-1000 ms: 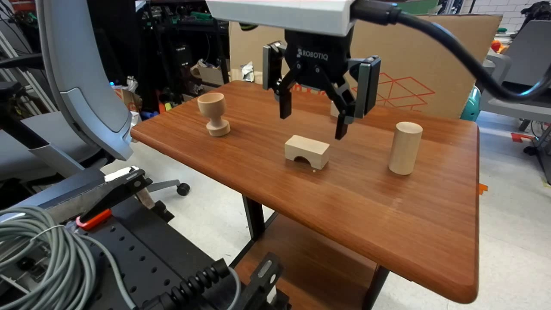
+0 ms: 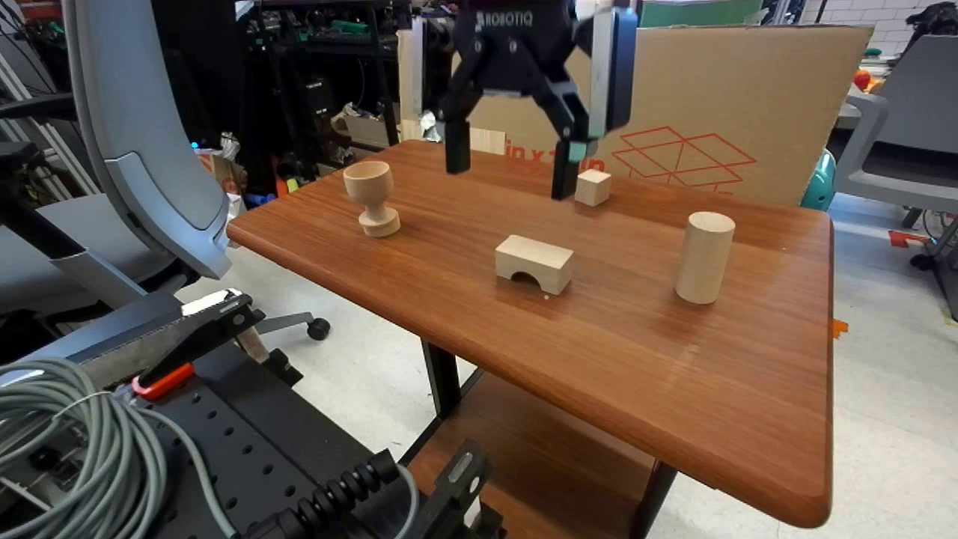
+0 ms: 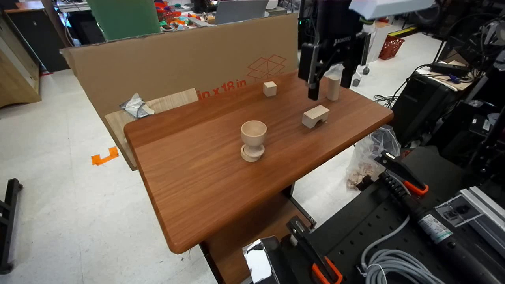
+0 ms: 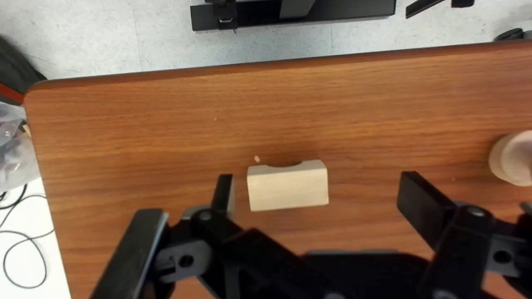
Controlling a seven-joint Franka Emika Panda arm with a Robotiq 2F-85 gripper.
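My gripper [image 2: 510,172] hangs open in the air above the table, nothing between its fingers. A wooden bridge block [image 2: 534,264] with an arched notch rests on the tabletop. From the wrist view, this block [image 4: 288,185] shows between and beyond the spread fingertips, apart from them. Toward the table's left in exterior view 1 stands a wooden goblet-shaped cup [image 2: 370,193] on a round base. An upright wooden cylinder [image 2: 705,257] is at the right. Near the cardboard sits a small wooden cube [image 2: 593,188]; in exterior view 2 the cube [image 3: 270,89] is in full sight.
A tall cardboard sheet [image 3: 189,61] walls off the table's far side. The brown tabletop [image 3: 189,165] has wide bare areas around the blocks. A black pegboard cart [image 2: 242,431] with coiled cable and clamps stands near the front edge.
In exterior view 1 my gripper has risen and shifted left, away from the bridge block, uncovering the cube. The fingers remain open, and the wooden pieces keep their places.
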